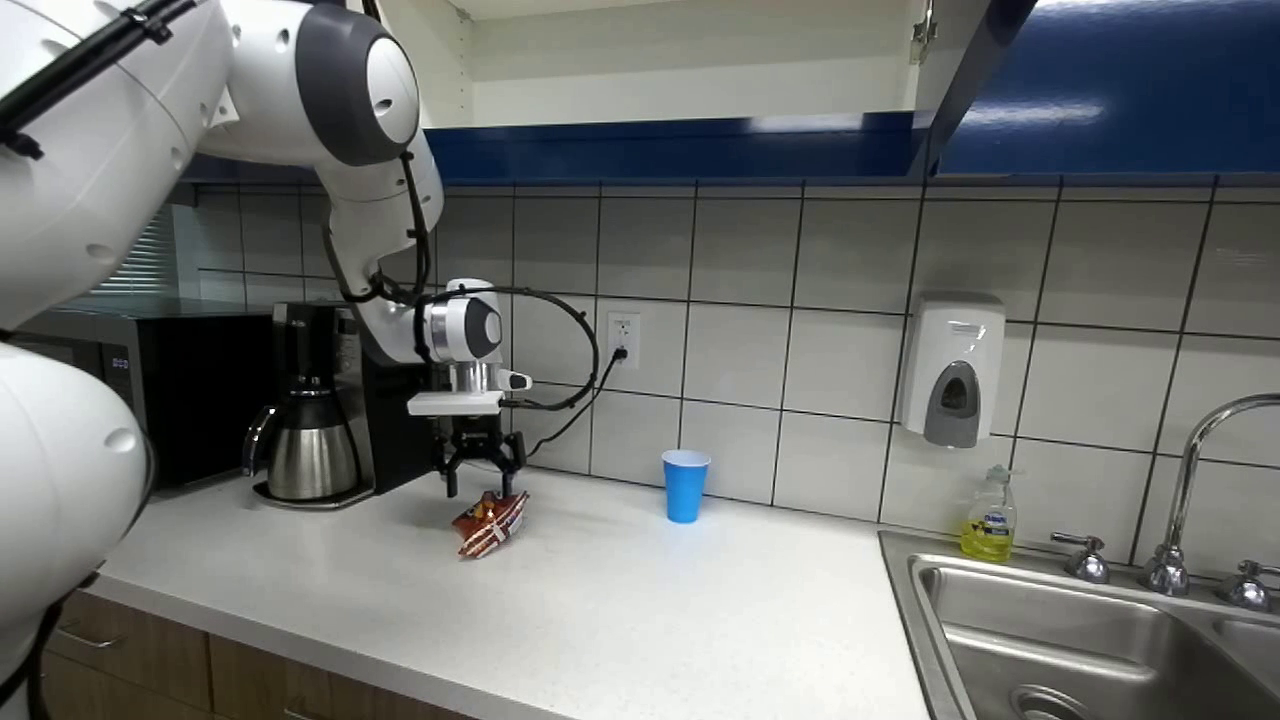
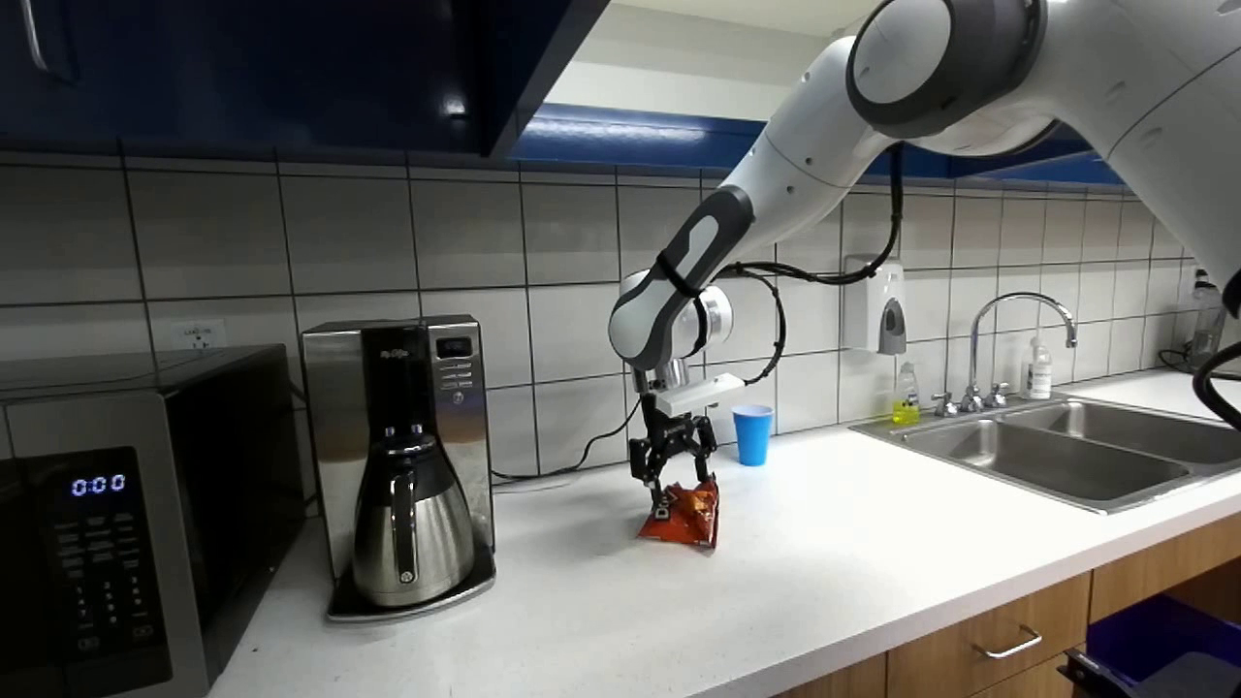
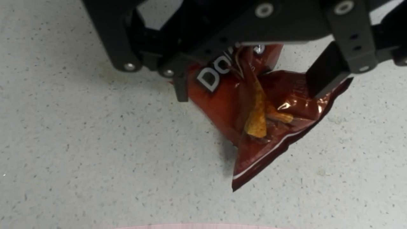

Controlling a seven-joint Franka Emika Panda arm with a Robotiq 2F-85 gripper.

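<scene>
A red Doritos bag [image 1: 491, 524], crumpled and showing a torn or folded top in the wrist view, rests on the white counter. Right over it hangs my gripper, its fingers spread wide. In the wrist view one finger pad [image 3: 328, 72] overlaps the bag's right part, while the other fingertip [image 3: 181, 89] is by its left edge. Whether either finger touches the bag I cannot tell. The gripper's own body hides the bag's upper part there. In exterior view 2 the bag [image 2: 684, 518] lies directly below the fingers.
A blue cup [image 1: 685, 487] stands upright near the tiled wall. The coffee maker [image 2: 465, 384] and the microwave [image 2: 221, 465] stand left. To the right are a soap bottle [image 1: 988, 516] and the sink [image 1: 908, 588]. Bare counter [image 1: 672, 612] stretches out in front.
</scene>
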